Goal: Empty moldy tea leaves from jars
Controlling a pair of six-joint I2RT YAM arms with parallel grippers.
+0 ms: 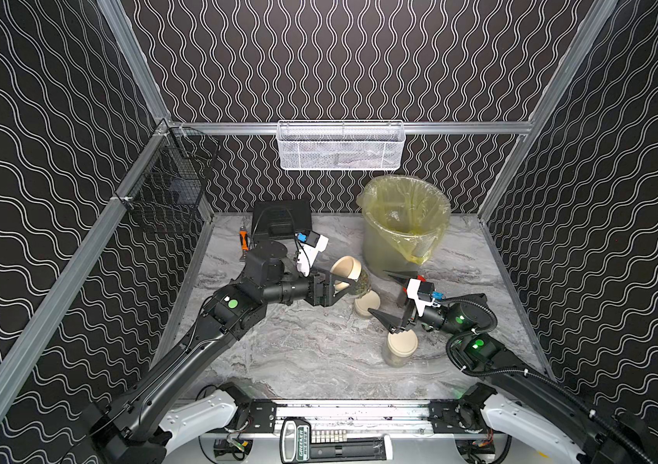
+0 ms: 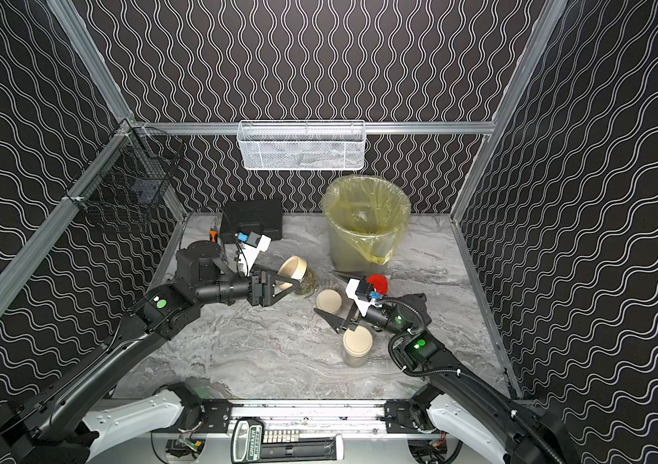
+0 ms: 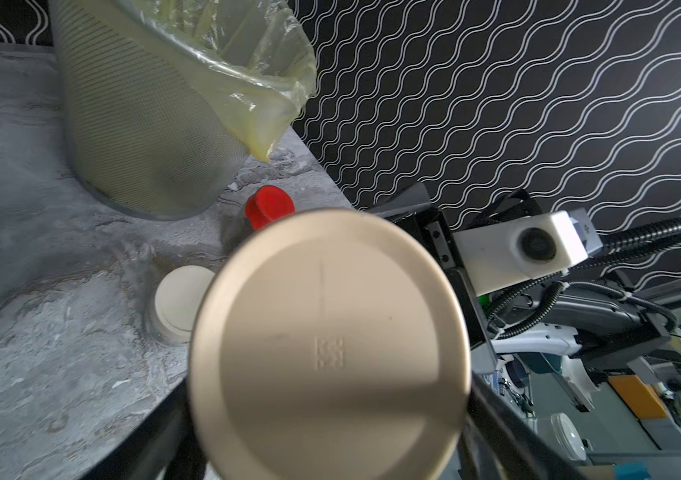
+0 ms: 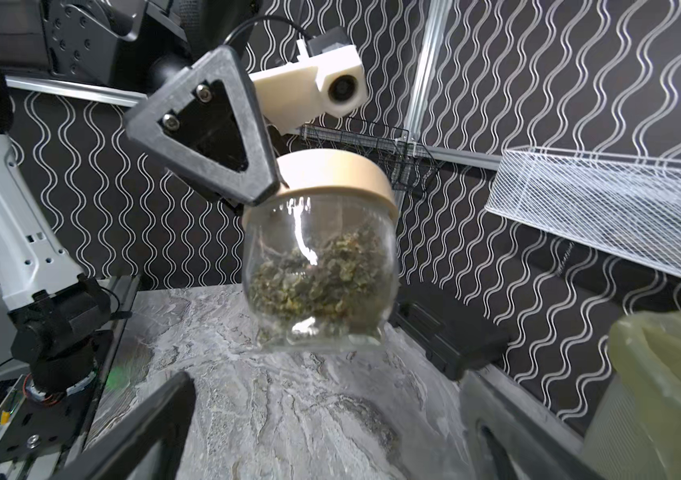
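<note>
My left gripper is shut on a tan-lidded glass jar, one finger showing against the lid in the right wrist view. The jar hangs clear of the table, and dry green-brown leaves lie inside it. Its lid fills the middle of the left wrist view. Facing it, my right gripper stands open and empty, its fingers spread below the jar in the right wrist view. Two more tan-lidded jars, a near one and a farther one, stand on the table.
A bin lined with a yellow bag stands at the back. A red-lidded container sits before it, partly behind my right gripper. A black case and an orange-handled tool lie back left. The front-left table is clear.
</note>
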